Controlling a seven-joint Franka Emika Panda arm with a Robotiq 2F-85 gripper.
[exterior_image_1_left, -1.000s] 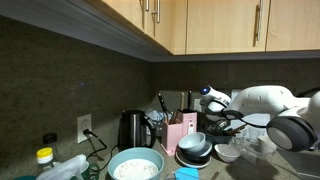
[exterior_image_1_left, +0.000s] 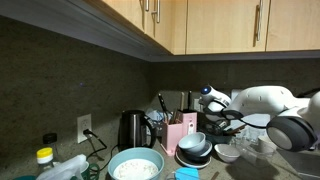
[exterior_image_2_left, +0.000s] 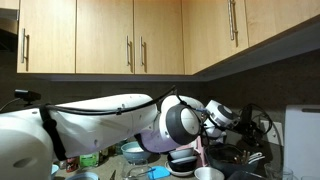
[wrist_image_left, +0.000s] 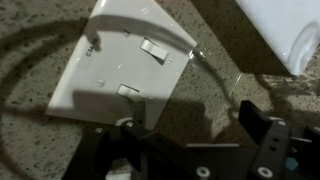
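A white switch plate (wrist_image_left: 127, 59) with two small toggles shows on the speckled wall in the wrist view. One toggle (wrist_image_left: 154, 49) lies near its upper right, the other (wrist_image_left: 131, 93) lower down. My gripper stands open in front of the wall, beyond the plate's lower edge, with nothing visible between its fingers. Contact with a toggle cannot be made out. From outside, the arm (exterior_image_1_left: 255, 101) reaches to the back corner above the counter; the fingertips are too small to read there.
A white block-like object (wrist_image_left: 292, 30) juts in near the gripper in the wrist view. Below the arm stand a pink utensil holder (exterior_image_1_left: 177, 131), stacked bowls (exterior_image_1_left: 194, 146) and a white bowl (exterior_image_1_left: 228, 153). A black kettle (exterior_image_1_left: 133, 130) and a teal basin (exterior_image_1_left: 136, 164) are farther left. Cabinets (exterior_image_1_left: 225, 27) hang overhead.
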